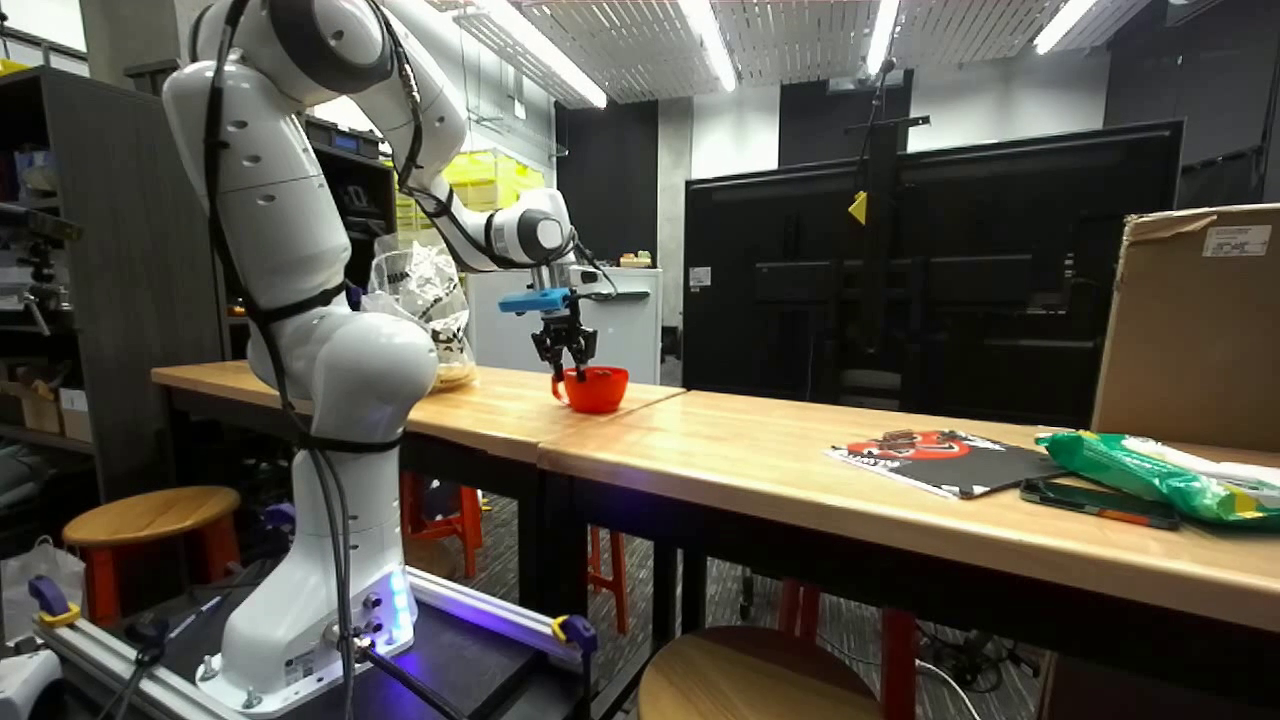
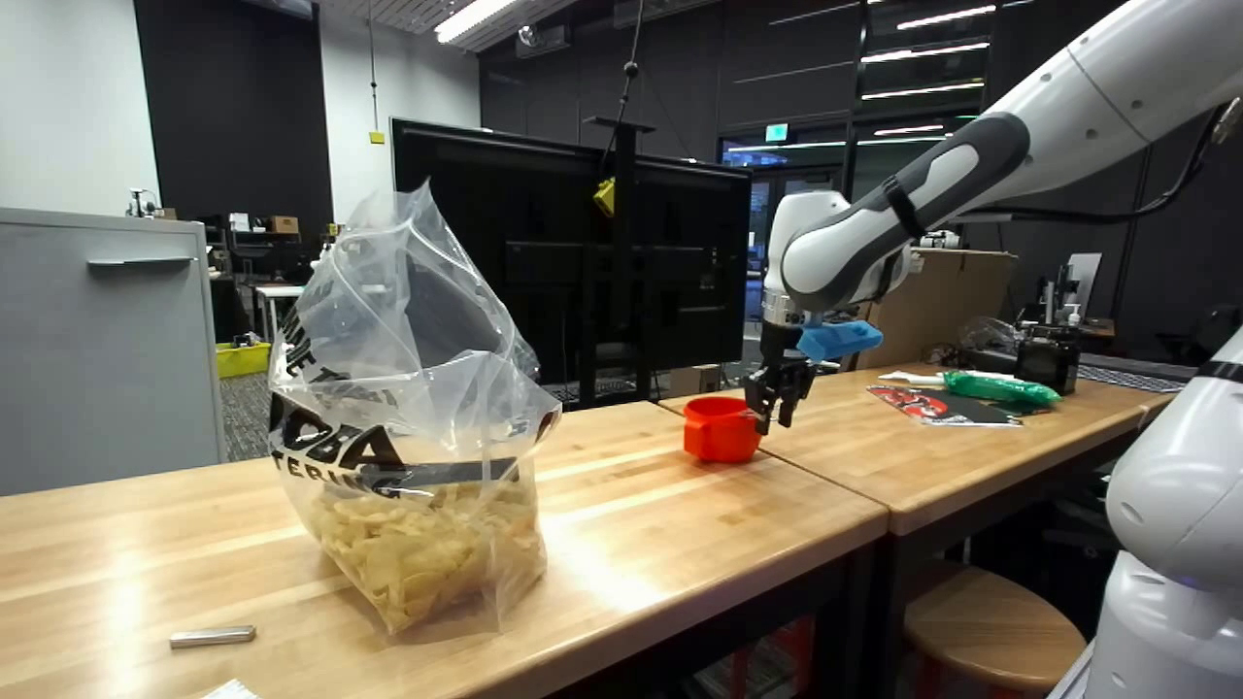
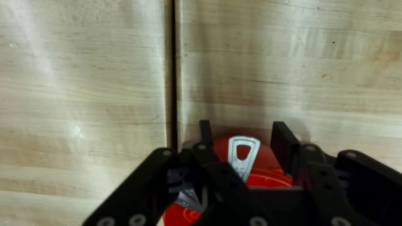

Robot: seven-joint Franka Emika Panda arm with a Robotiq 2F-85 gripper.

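A red bowl [image 1: 596, 390] with a side handle stands on the wooden table, close to the seam between two tabletops; exterior view 2 shows the bowl [image 2: 720, 429] too. My gripper [image 1: 570, 370] points down at its rim. In the wrist view a silver metal handle [image 3: 243, 154] with a slot in its end shows over the bowl [image 3: 269, 180]. It lies between the fingers of my gripper, with a gap on either side. The fingers are part open and hold nothing. My gripper's body hides the rest of the utensil and much of the bowl.
A clear bag of chips [image 2: 425, 524] stands on the table, with a small metal piece [image 2: 212, 636] near it. Farther along lie a dark printed sheet [image 1: 942, 461], a black marker-like object [image 1: 1098, 503] and a green packet [image 1: 1152, 475]. Bare tabletop lies between these and the bowl.
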